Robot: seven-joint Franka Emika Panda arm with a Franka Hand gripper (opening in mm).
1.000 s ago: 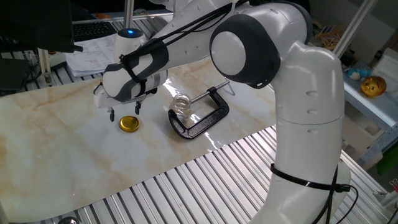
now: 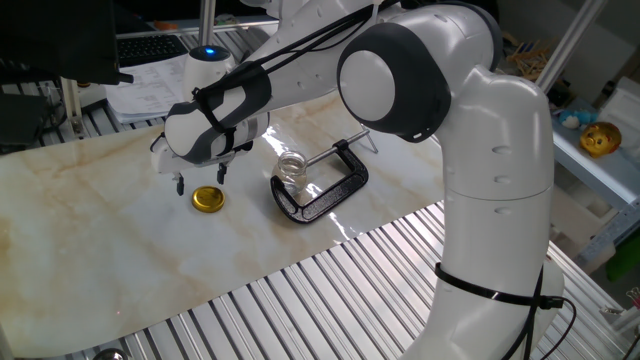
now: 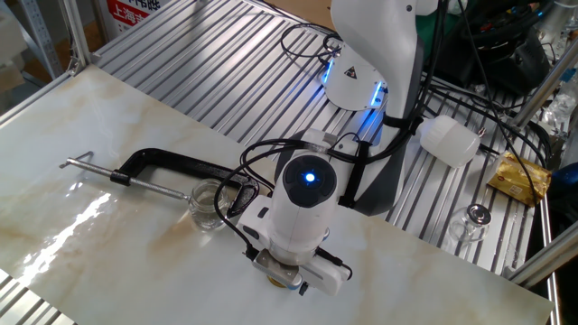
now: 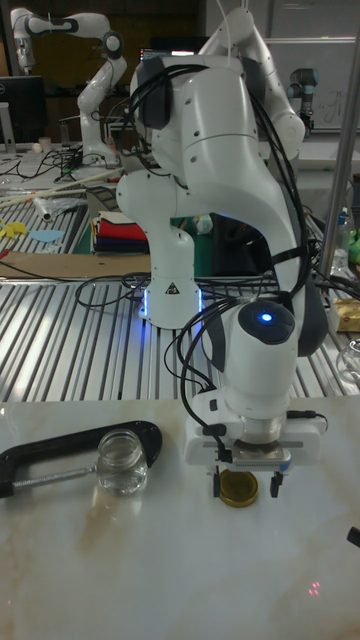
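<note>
A round gold lid [image 2: 208,199] lies flat on the marbled board. My gripper [image 2: 201,181] hangs over it with its fingers apart, one to each side, and nothing is held between them. From the front, the open gripper [image 4: 247,486] has the gold lid [image 4: 239,490] showing between and below its fingertips. Beside it, a clear glass jar [image 4: 122,463] stands uncapped, enclosed by a black C-clamp [image 2: 321,197] whose screw reaches the glass. In the second exterior view my hand hides most of the lid, while the jar [image 3: 209,204] is in plain sight.
The marbled board [image 2: 90,260] is clear around the lid and toward its far end. Outside the board, on the slatted table, are another small jar [image 3: 470,222], a white container [image 3: 449,141] and a gold packet [image 3: 518,177].
</note>
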